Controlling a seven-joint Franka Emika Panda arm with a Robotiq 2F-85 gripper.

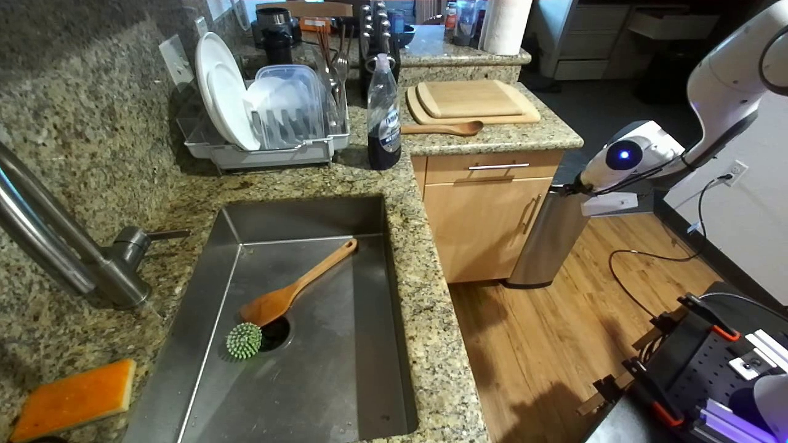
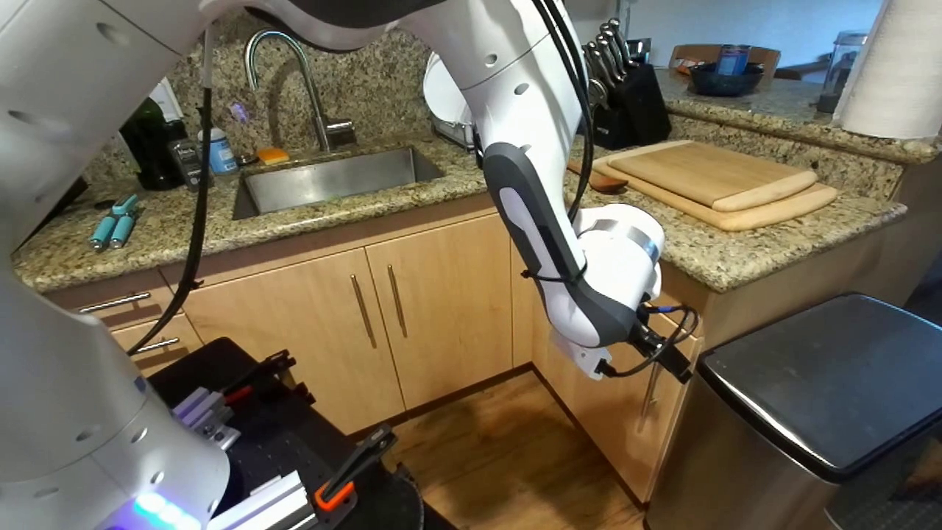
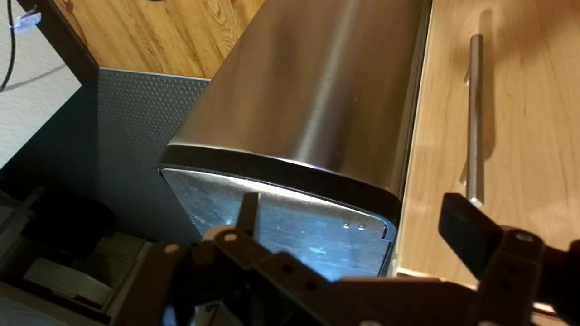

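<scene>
My gripper is open, its two dark fingers wide apart with nothing between them. In the wrist view it faces the steel trash can (image 3: pixel 304 98) and the wooden cabinet door, whose bar handle (image 3: pixel 476 119) lies near the right finger. From the first exterior view, the gripper (image 1: pixel 569 189) overlaps the top of the trash can, just right of the cabinet. Inside the sink (image 1: pixel 317 399) lie a wooden spatula (image 1: pixel 295 288) and a round green brush head (image 1: pixel 244 340) beside the drain. A wooden spoon (image 1: pixel 443 128) rests on the counter by the cutting boards (image 1: pixel 473 99).
A dish rack (image 1: pixel 273 156) with plates and a soap bottle (image 1: pixel 384 118) stand behind the sink. An orange sponge (image 1: pixel 74 399) lies at front left. The counter edge (image 2: pixel 720 278) rises above the gripper; open floor (image 1: pixel 532 347) lies before the cabinets.
</scene>
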